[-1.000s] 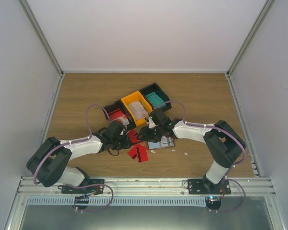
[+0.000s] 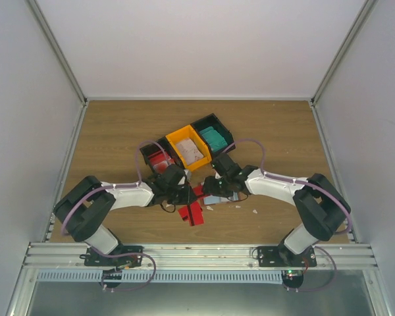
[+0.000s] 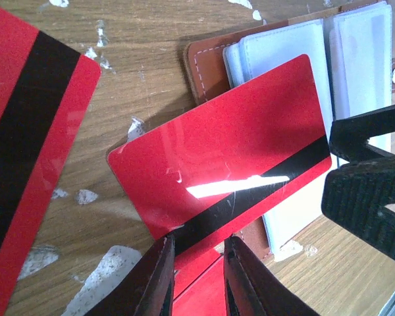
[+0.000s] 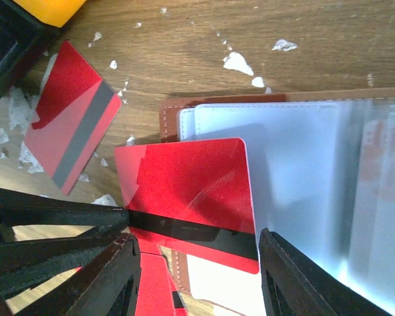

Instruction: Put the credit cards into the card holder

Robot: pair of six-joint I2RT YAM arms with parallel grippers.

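A red credit card with a black stripe [image 3: 230, 138] is tilted over the card holder [image 3: 214, 69], a brown case with clear and white pockets. My left gripper is shut on one end of that card. In the right wrist view the same card [image 4: 191, 178] lies across the space between the parted fingers of my right gripper, over the left part of the holder [image 4: 270, 125]. My right gripper is part open, close to the card's far end. More red cards lie loose on the table, one to the left [image 3: 36, 118] and one beneath [image 3: 207, 289].
Behind the arms stand three bins: a black one with red contents [image 2: 160, 159], a yellow one [image 2: 189, 146] and a black one with green contents [image 2: 212, 137]. Pale worn patches [image 4: 237, 64] mark the wooden table. Its outer right side is clear.
Both grippers have moved to the right, and the card has come with them from beside the holder to over its left part. The loose cards in front have barely moved.
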